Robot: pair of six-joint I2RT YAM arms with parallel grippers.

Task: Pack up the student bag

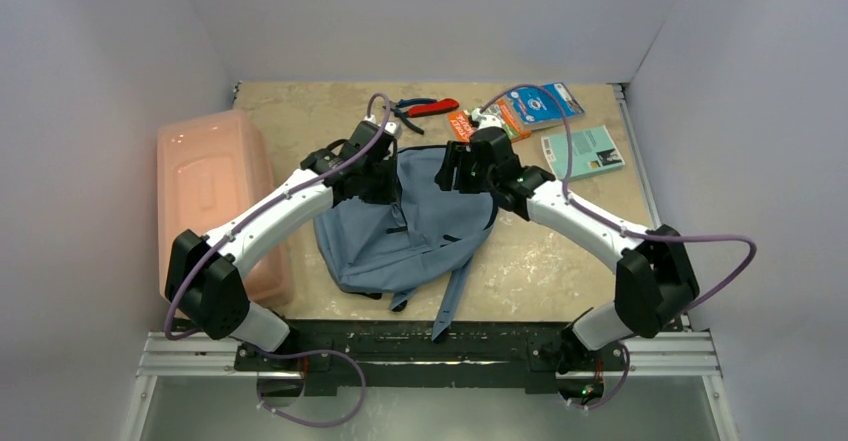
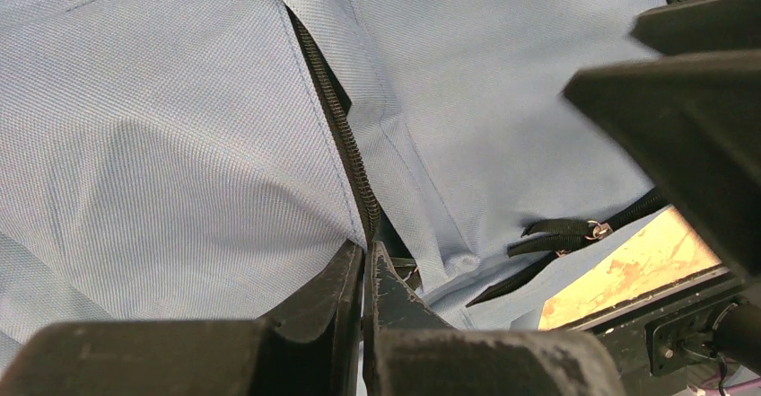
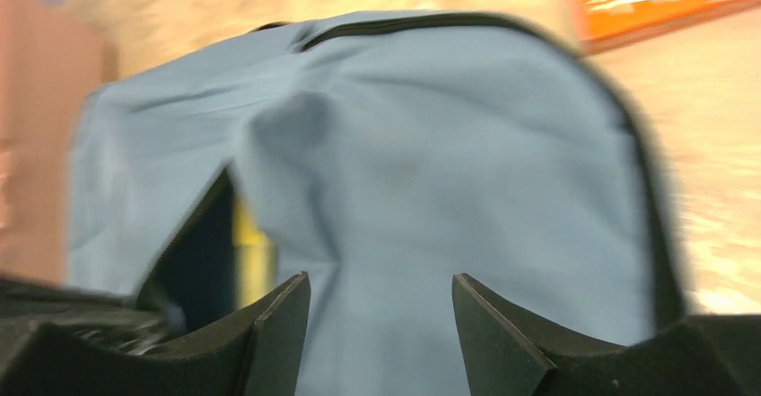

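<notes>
The blue-grey bag (image 1: 400, 251) lies on the table with its zipped mouth (image 2: 334, 113) partly open. At the mouth's edge, my left gripper is shut, the stitched fabric rim running in between its fingertips. My right gripper stands open above the bag's right part, nothing between its fingers. Something yellow (image 3: 254, 261) shows blurred inside the bag's dark opening. Behind the bag lie an orange book (image 1: 510, 121), partly hidden by the right arm, and a blue book (image 1: 538, 106). A green book (image 1: 583, 151) lies to their right.
Red-and-blue-handled pliers (image 1: 432, 108) lie behind the bag. A translucent orange bin (image 1: 212, 201) stands at the left edge. Table surface to the right of the bag is clear beneath the right arm.
</notes>
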